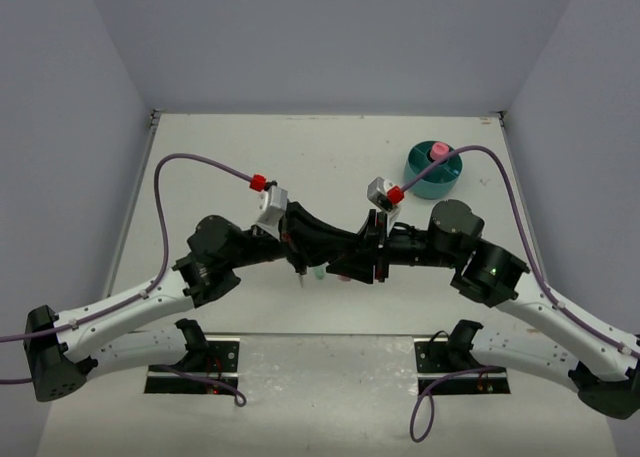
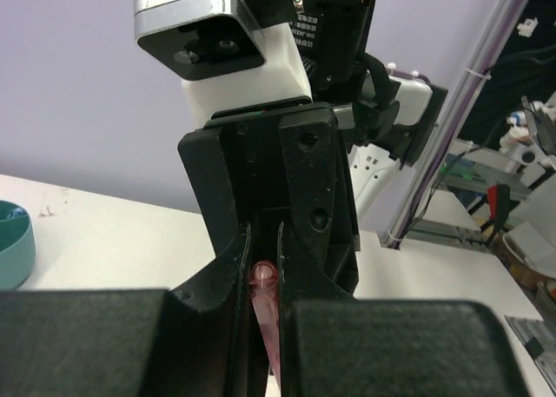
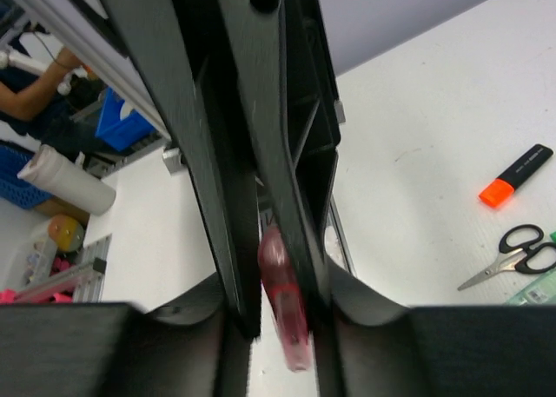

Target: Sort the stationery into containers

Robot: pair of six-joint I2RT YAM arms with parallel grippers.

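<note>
My left gripper and my right gripper meet over the middle of the table. A translucent pink correction tape (image 3: 285, 301) stands between them, steeply tilted. In the left wrist view the left fingers close on both sides of the correction tape. The right fingers lie around the same pen, but blur and overlap hide whether they press on it. On the table, the right wrist view shows black-handled scissors (image 3: 521, 261) and an orange-and-black highlighter (image 3: 517, 175). A teal round container (image 1: 432, 185) with a pink item (image 1: 438, 152) stands at the back right.
A pale green item (image 3: 536, 291) lies beside the scissors, partly cut off. Both arms cover much of the central table in the top view. The back and left of the white table (image 1: 230, 142) are clear.
</note>
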